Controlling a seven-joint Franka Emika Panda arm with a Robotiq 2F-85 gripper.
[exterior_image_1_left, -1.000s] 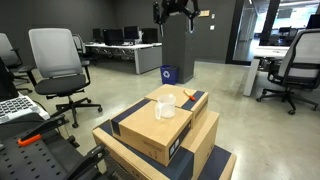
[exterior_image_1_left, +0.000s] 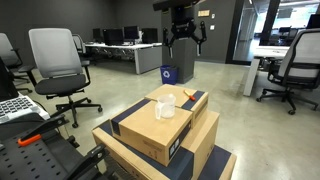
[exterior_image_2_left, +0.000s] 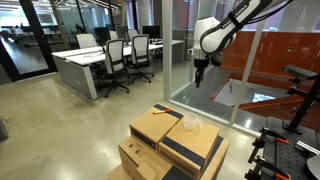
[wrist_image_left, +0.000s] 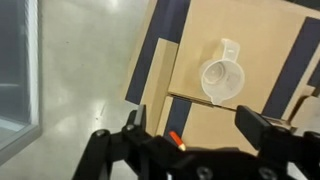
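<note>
My gripper (exterior_image_1_left: 184, 50) hangs high above the cardboard boxes, its fingers spread wide and nothing between them. In exterior view 2 the gripper (exterior_image_2_left: 203, 68) is well clear of the box tops. A white mug (wrist_image_left: 224, 80) stands on a box top, its handle pointing toward the upper edge of the wrist view. The same mug (exterior_image_1_left: 165, 105) shows near the middle of the boxes. A small orange-red object (wrist_image_left: 177, 141) lies on another box top, partly hidden by the gripper in the wrist view; the orange object (exterior_image_2_left: 162, 112) lies apart from the mug.
Cardboard boxes (exterior_image_1_left: 150, 130) with dark tape form a stepped surface with edges and gaps. An office chair (exterior_image_1_left: 58, 68) stands at the left, another chair (exterior_image_1_left: 299, 66) at the right. Open floor (exterior_image_2_left: 70, 130) surrounds the boxes.
The gripper has come lower and slightly to the right in exterior view 1, staying open. The mug, orange object and boxes have not moved.
</note>
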